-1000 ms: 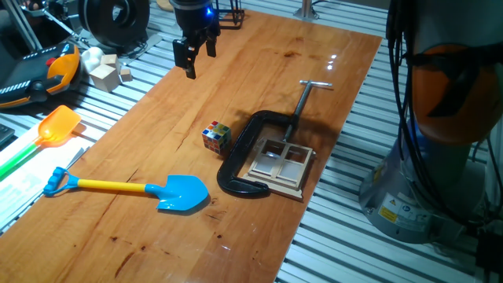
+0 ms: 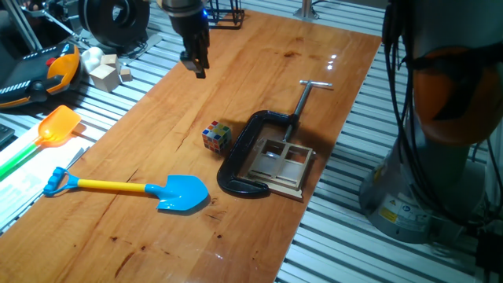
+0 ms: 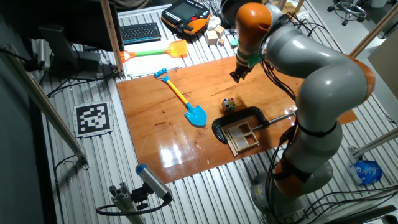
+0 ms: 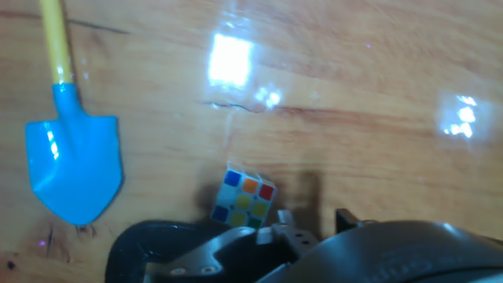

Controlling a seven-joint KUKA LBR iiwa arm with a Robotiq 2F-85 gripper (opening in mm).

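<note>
My gripper [image 2: 198, 69] hangs above the far part of the wooden table, clear of everything on it. In the wrist view its fingertips [image 4: 284, 218] show apart, with no object visible between them. A Rubik's cube [image 2: 216, 136] rests on the table beside a black C-clamp [image 2: 234, 167]. A small wooden window-like frame [image 2: 297, 191] lies within the clamp's opening. Nearer the left edge lies a toy shovel with a blue blade [image 2: 182, 193] and yellow shaft. The wrist view shows the cube [image 4: 245, 198] just beyond the fingers, its lower edge partly hidden.
An orange and green toy shovel [image 3: 177, 49] lies off the table, near wooden blocks [image 2: 104, 77] and an orange-black teach pendant [image 3: 186, 15]. At the table's far end stands a black wire basket [image 2: 228, 16]. Bare wood [image 2: 267, 59] lies beyond the clamp.
In exterior view 1 the gripper has shifted slightly left and turned, so its fingers now nearly line up from this side. The objects on the table have stayed put.
</note>
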